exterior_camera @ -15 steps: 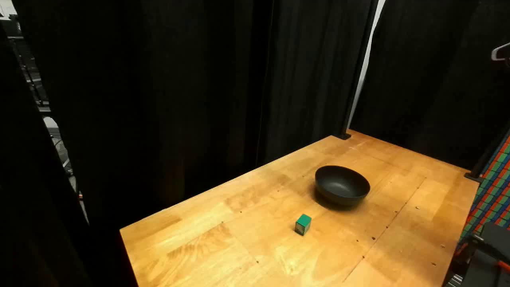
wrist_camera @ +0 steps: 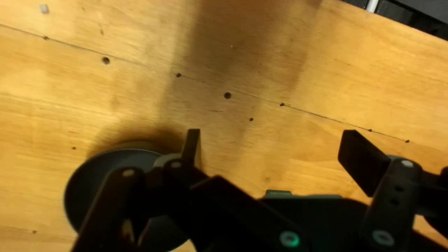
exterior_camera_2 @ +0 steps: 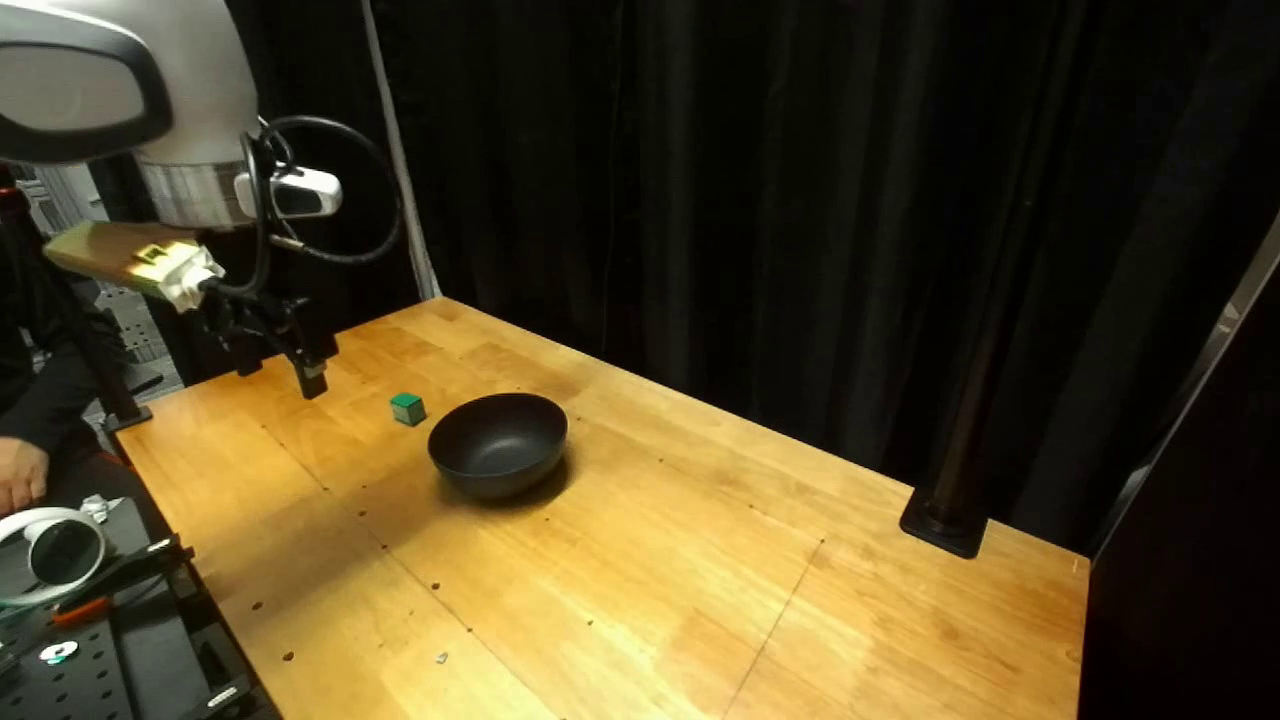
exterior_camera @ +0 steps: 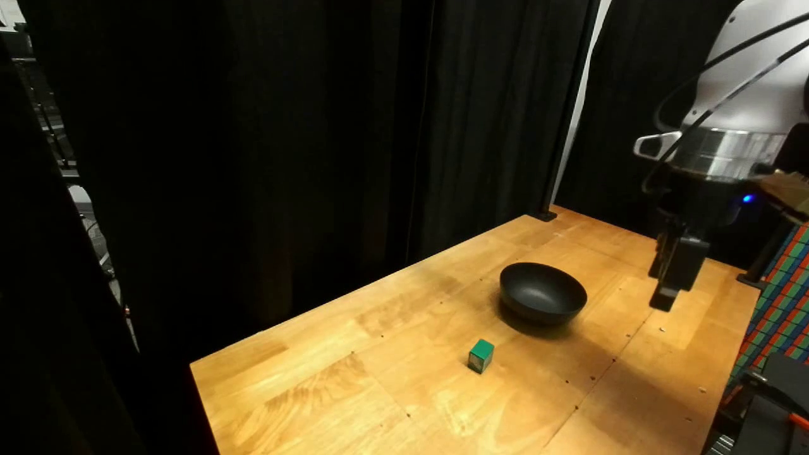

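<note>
A small green cube (exterior_camera: 481,356) rests on the wooden table, a short way from a black bowl (exterior_camera: 542,292); in exterior view 2 the cube (exterior_camera_2: 408,409) is just left of the bowl (exterior_camera_2: 498,438). My gripper (exterior_camera_2: 280,370) hangs above the table, clear of both. In the wrist view its fingers (wrist_camera: 192,145) are wide apart, so the gripper is open with nothing held. The left finger partly covers the bowl (wrist_camera: 113,161) there. The cube cannot be made out clearly in that view.
The wooden table (exterior_camera_2: 672,528) is otherwise mostly clear, with wide free room around the bowl. Black curtains (exterior_camera: 341,151) stand behind it. A post base (exterior_camera_2: 944,522) occupies the far edge. Along the near side, a dark cart (exterior_camera_2: 132,624) holds assorted items.
The arm and gripper have come into exterior view 1 from the right, now over the table's right part. Cube and bowl have stayed put.
</note>
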